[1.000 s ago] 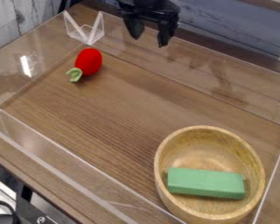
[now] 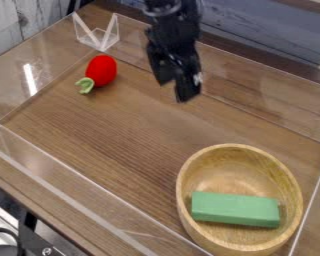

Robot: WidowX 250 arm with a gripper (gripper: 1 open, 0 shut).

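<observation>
My black gripper [image 2: 176,80] hangs over the upper middle of the wooden table, pointing down and somewhat blurred; it is open, with nothing seen between its fingers. To its left lies a red oval object [image 2: 101,70] with a green end, apart from the gripper. At the lower right a round tan bowl [image 2: 243,162] holds a green block [image 2: 234,208].
A white wire-like object [image 2: 99,30] stands at the top left near the table's edge. The middle and lower left of the wooden tabletop [image 2: 109,140] are clear. A dark cable or object [image 2: 3,240] shows at the bottom left corner.
My gripper has come down and toward the front of the table from the back edge. The red object, bowl and green block look unmoved.
</observation>
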